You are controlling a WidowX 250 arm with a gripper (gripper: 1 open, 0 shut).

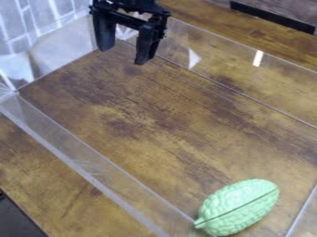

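A black gripper (126, 46) hangs over the back left of a clear-walled bin, its two fingers apart with nothing visible between them. A pale green bumpy toy vegetable (235, 205), like a bitter melon, lies on its side on the wooden floor of the bin at the front right, well away from the gripper.
The clear bin wall (87, 171) runs along the left and front, with more walls at the back and right. The middle of the bin floor is bare wood. Light fabric or plastic (31, 37) is at the upper left, and a dark strip (279, 9) at the top right.
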